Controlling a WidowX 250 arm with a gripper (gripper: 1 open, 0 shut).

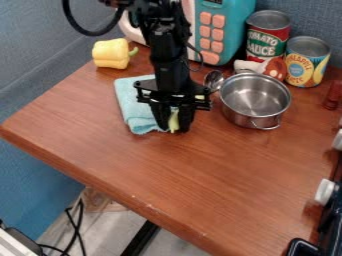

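My black gripper (174, 112) is low over the wooden table (160, 180), at the edge of a light blue cloth (139, 117). A pale yellow-green object (174, 123) shows at its fingertips; whether the fingers are shut on it is unclear. A steel pot (254, 108) stands just right of the gripper.
A yellow bell pepper lies at the back left. A teal toy microwave (229, 25), two cans (305, 65) and small items stand at the back. A black appliance (317, 225) is at the front right. The front left of the table is clear.
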